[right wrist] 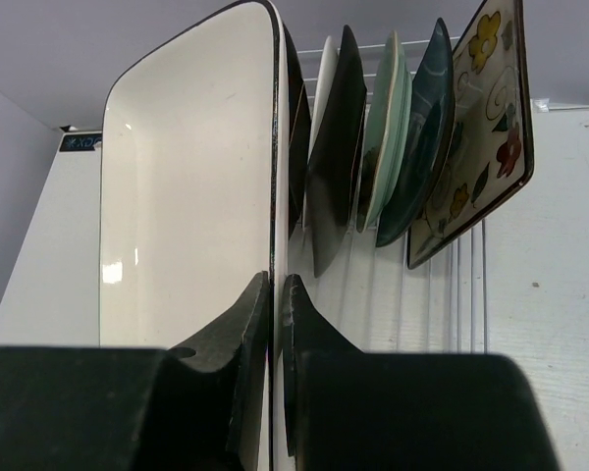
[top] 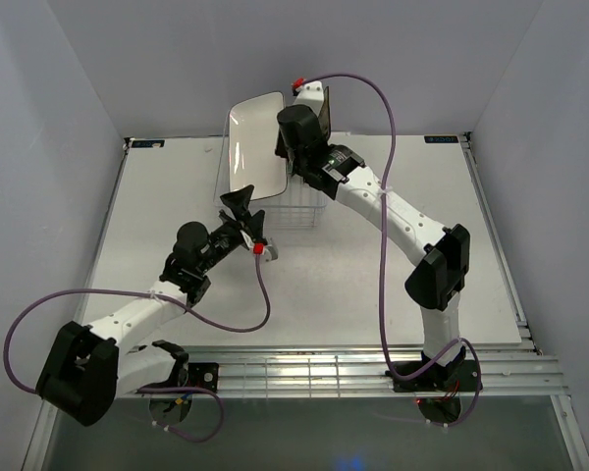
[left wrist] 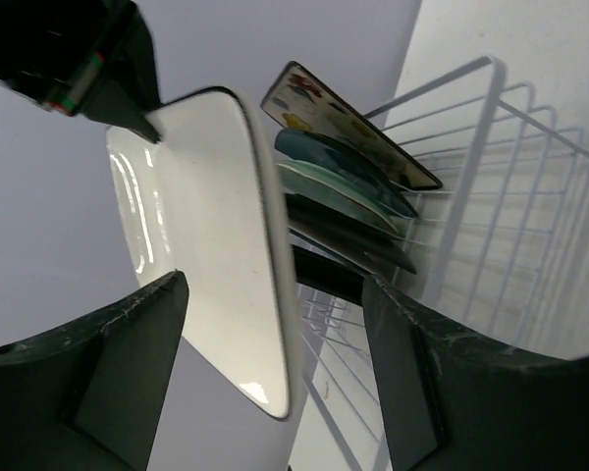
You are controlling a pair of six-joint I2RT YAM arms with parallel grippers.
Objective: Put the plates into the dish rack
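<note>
A white plate [top: 256,147] stands upright at the left of the wire dish rack [top: 296,214]. My right gripper is shut on the plate's edge. My left gripper [top: 243,211] is part open at the plate's near lower end; in the left wrist view the plate [left wrist: 212,226] hangs between its fingertips, and whether they touch it is unclear. In the right wrist view more plates stand in the rack: a dark plate [right wrist: 329,167], green plates [right wrist: 383,128], a teal plate [right wrist: 422,118] and a flowered square plate [right wrist: 481,147].
The white table top [top: 402,294] is clear on both sides of the rack. Grey walls [top: 54,196] close it in at left, back and right.
</note>
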